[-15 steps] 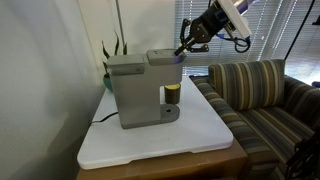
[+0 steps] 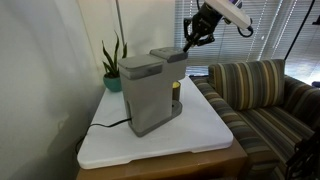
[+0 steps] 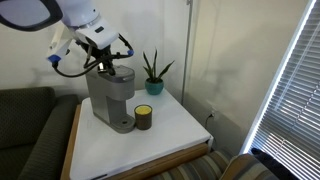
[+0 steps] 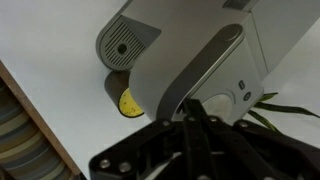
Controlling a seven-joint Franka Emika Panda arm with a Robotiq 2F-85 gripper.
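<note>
A grey coffee maker (image 2: 148, 98) stands upright on the white table, its head over a drip tray. The tips of my gripper (image 2: 186, 48) are at the front upper edge of that head, seemingly against it. In the wrist view, the shut fingers (image 4: 191, 106) lie along the machine's rounded head (image 4: 178, 58), with nothing visible between them. A dark mug with a yellow inside (image 3: 144, 118) sits on the table beside the machine; exterior view 1 shows just a part of it behind the machine's front. The exact contact at the fingertips is too small to tell.
The white table (image 2: 100, 145) has clear room in front of the machine. A potted plant (image 2: 113, 72) stands at the back, and a black cord (image 2: 105, 124) runs off the left side. A striped sofa (image 2: 250, 90) adjoins the table on the right.
The coffee maker has turned, its front swinging toward the back in exterior view 1, covering more of the mug. My gripper has moved slightly right and toward the back with its front edge.
</note>
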